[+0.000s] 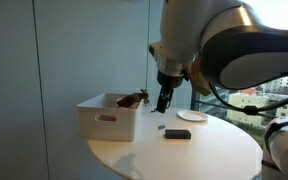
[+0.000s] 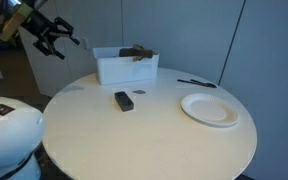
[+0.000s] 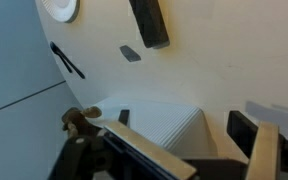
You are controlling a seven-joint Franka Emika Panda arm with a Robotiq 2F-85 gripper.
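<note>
My gripper (image 2: 68, 47) hangs in the air off the table's edge, beside the white box, in exterior view 2. In the wrist view its fingers (image 3: 149, 152) stand wide apart with nothing between them. A dark oblong block (image 2: 124, 101) lies alone on the table, below and away from the gripper. The white box (image 1: 106, 122) stands near the table's rim, with a brown stuffed-looking thing (image 1: 133, 99) poking over its top. The rest of the box's contents is hidden. A white plate (image 2: 210, 112) lies flat on the other side of the block.
A thin black utensil (image 2: 196, 83) lies near the table's far edge. One small grey flat patch (image 3: 129, 53) is beside the block. Much of the round white table (image 2: 134, 145) is bare. A window is behind the arm.
</note>
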